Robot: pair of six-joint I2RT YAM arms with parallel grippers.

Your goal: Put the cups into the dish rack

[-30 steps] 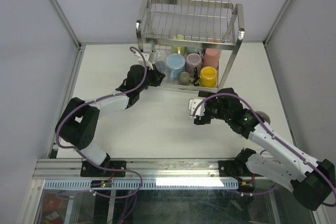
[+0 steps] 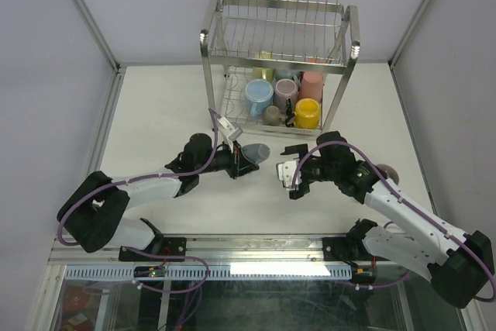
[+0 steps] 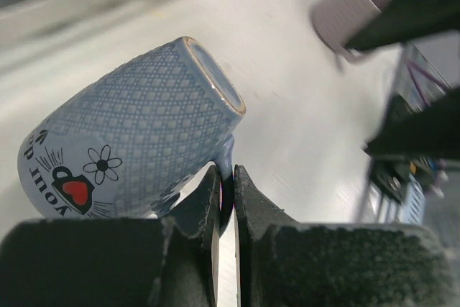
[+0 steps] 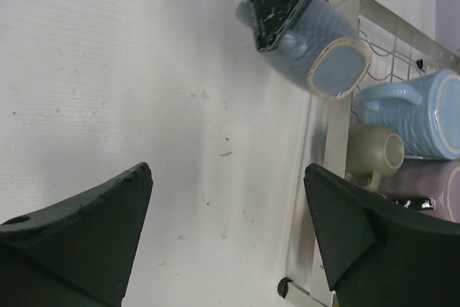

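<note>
A grey-blue textured cup [image 3: 129, 131] with a printed flower and red heart is tilted on its side in the air. My left gripper is shut on its handle. In the top view this cup [image 2: 256, 153] hangs in front of the dish rack [image 2: 271, 60], over the table's middle. To its right my right gripper [image 2: 288, 172] stands open and empty. The right wrist view shows its spread fingers [image 4: 93, 228] over bare table, with the held cup [image 4: 323, 48] beyond them. On the rack's lower level sit several cups, among them a blue cup [image 2: 259, 94] and a yellow cup [image 2: 307, 113].
A brownish cup [image 2: 387, 173] stands at the right, partly hidden behind the right arm. The rack's upper level [image 2: 279, 29] is empty. Table surface is clear on the left and in front. A small beige cup [image 4: 375, 152] sits near the rack's front edge.
My left gripper, holding the grey-blue cup, has come away from the rack's left front, toward the table's middle and the right gripper. The right arm has shifted only slightly.
</note>
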